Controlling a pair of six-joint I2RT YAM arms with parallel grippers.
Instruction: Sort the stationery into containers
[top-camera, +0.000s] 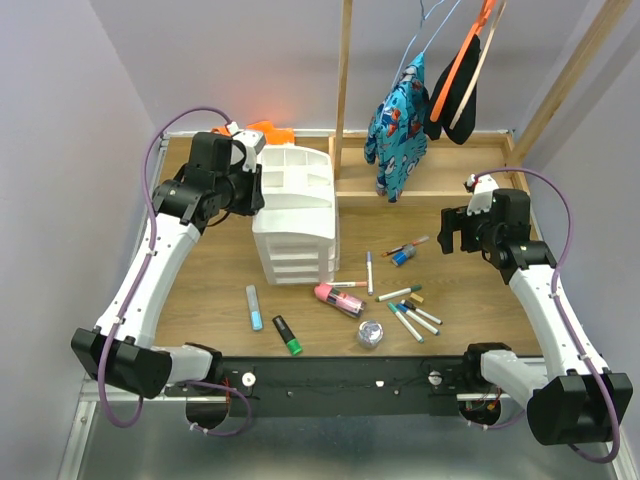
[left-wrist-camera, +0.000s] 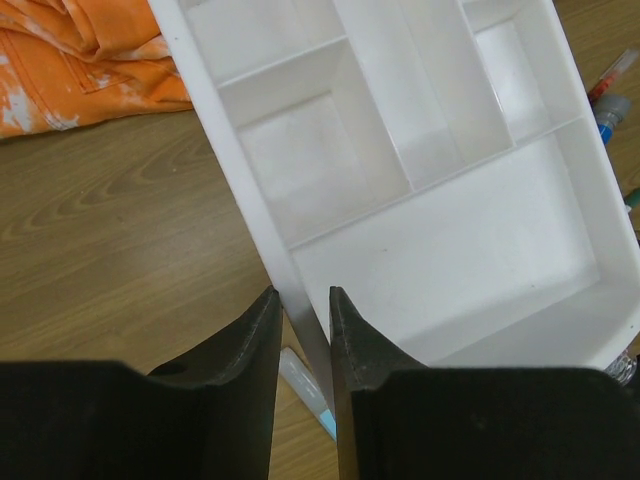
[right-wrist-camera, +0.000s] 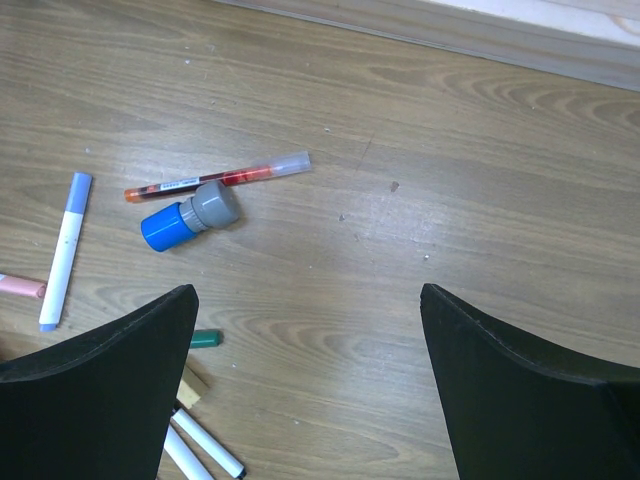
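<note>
My left gripper is shut on the left rim of a white compartment organizer (top-camera: 295, 222), one finger outside the wall and one inside. In the left wrist view the organizer's compartments (left-wrist-camera: 470, 250) look empty. The right gripper (top-camera: 461, 229) stands open above the bare right side of the table, nothing between its fingers. Several markers (top-camera: 405, 322) lie loose at centre right. A pink pencil-case-like tube (top-camera: 340, 299), a green-and-black marker (top-camera: 287, 335) and a light blue pen (top-camera: 254, 308) lie in front. A red pen (right-wrist-camera: 220, 179) rests beside a blue-and-grey bottle (right-wrist-camera: 190, 215).
A round clear container (top-camera: 370, 334) sits near the front edge. Orange cloth (left-wrist-camera: 80, 65) lies behind the organizer at the left. A wooden shelf (top-camera: 430, 175) with hanging bags (top-camera: 400, 125) stands at the back. Table at far right is clear.
</note>
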